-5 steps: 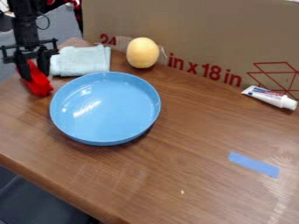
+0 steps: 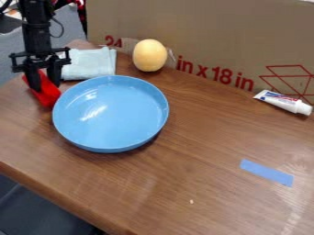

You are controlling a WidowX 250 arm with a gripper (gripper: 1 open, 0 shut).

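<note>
My black gripper [image 2: 43,66] is at the upper left, tilted down over a red object [image 2: 46,93] at the table's left edge, left of a round blue plate [image 2: 110,115]. It is shut on that red object, whose top is partly hidden by the fingers; exactly what it is I cannot tell.
A folded light cloth [image 2: 91,61] lies behind the plate, with a yellow egg-shaped object [image 2: 150,55] to its right. A cardboard box [image 2: 221,37] stands along the back. A toothpaste tube [image 2: 285,101] and blue tape [image 2: 266,173] lie at the right. The right middle of the table is clear.
Over the last second my gripper has shifted slightly to the right, toward the plate, with the red object moving a little along with it. The rest is unchanged.
</note>
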